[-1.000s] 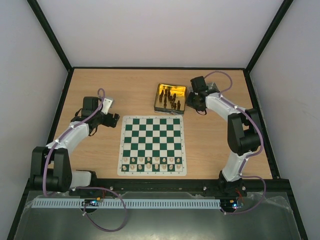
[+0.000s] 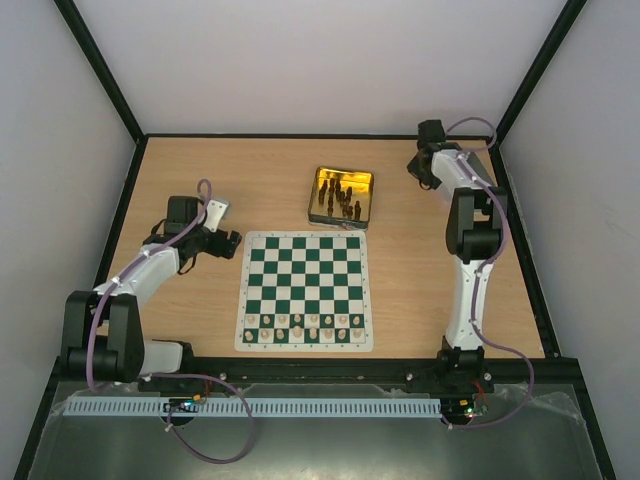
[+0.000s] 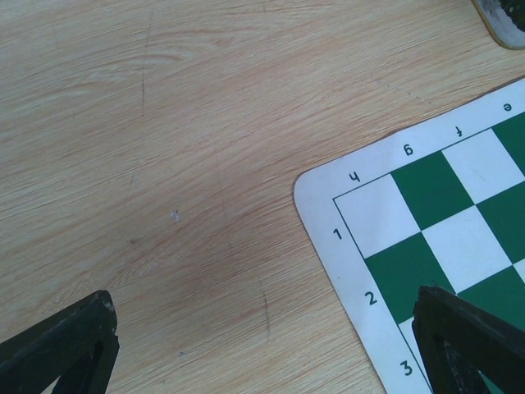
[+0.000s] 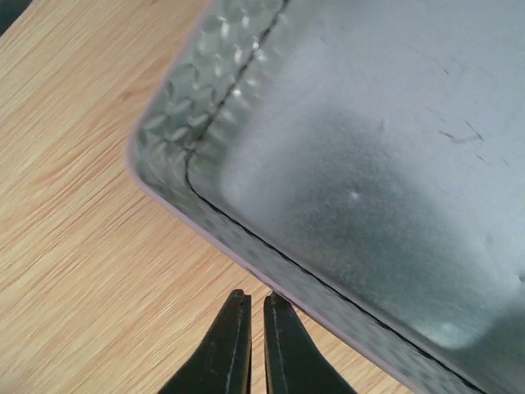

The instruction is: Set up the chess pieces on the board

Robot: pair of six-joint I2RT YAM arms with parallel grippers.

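Observation:
The green-and-white chess board (image 2: 305, 240) lies mid-table, its two near rows filled with pale pieces (image 2: 297, 332). Dark pieces (image 2: 331, 198) rest inside a yellow-lined tray (image 2: 311, 200) behind it. To the board's left, my left gripper (image 2: 232, 244) is open and empty; an empty board corner (image 3: 373, 222) shows between and beyond its fingers in the left wrist view. At the back right is my right gripper, its fingers slightly apart with nothing between them. They are right beside the rim of an empty grey tray (image 4: 271, 267); contact is unclear.
In the top view the right arm partly hides the grey tray (image 2: 482, 168), which is close to the right frame bar. Wood is bare between the yellow-lined tray and the right arm (image 2: 405, 240), and also at the back left.
The right gripper has moved right and slightly back, away from the yellow-lined tray. The grey tray now appears farther right as well. The left arm has barely shifted; the pieces stand unchanged.

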